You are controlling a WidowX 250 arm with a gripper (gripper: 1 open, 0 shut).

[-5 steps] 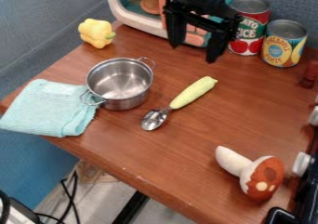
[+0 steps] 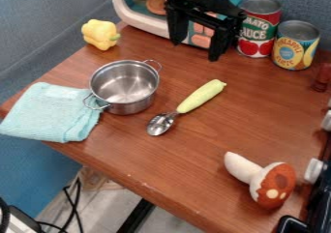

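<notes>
My black gripper (image 2: 198,34) hangs over the back of the wooden table, in front of the toy kitchen; whether its fingers are open or shut is hard to tell. On the table stand a small steel pot (image 2: 124,89) on the left and, beside it, a spoon with a pale yellow handle (image 2: 199,97). A light blue cloth (image 2: 49,113) lies at the left edge. A toy mushroom (image 2: 270,183) lies at the front right.
A tomato sauce can (image 2: 258,27), a second can (image 2: 296,45) and a yellow toy (image 2: 101,34) stand along the back. A black appliance edges the right side. The centre right of the table is clear.
The gripper has moved slightly up and to the left over the last second. The objects on the table have not moved.
</notes>
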